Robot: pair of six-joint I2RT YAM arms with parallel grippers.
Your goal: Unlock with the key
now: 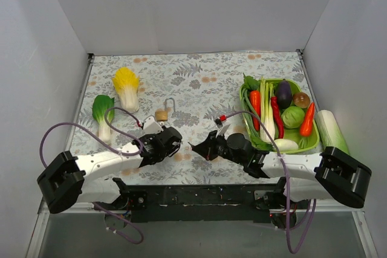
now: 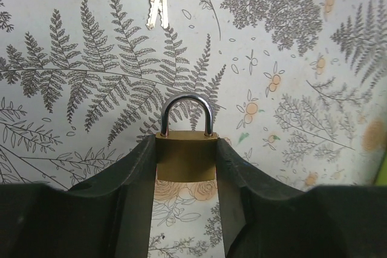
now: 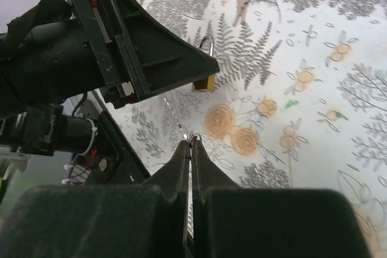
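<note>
A small brass padlock with its steel shackle closed and pointing up is clasped between the fingertips of my left gripper. In the right wrist view, part of this padlock shows beyond the left fingers. My right gripper is shut on a thin metal key, seen nearly edge-on and jutting from its tips. The key and padlock are apart; the keyhole is not visible. In the top view, the left gripper and the right gripper face each other closely.
A larger brass padlock with its shackle open lies on the patterned cloth, a pair of keys at it. Leafy vegetables lie at left, a green vegetable basket at right. The cloth's middle back is clear.
</note>
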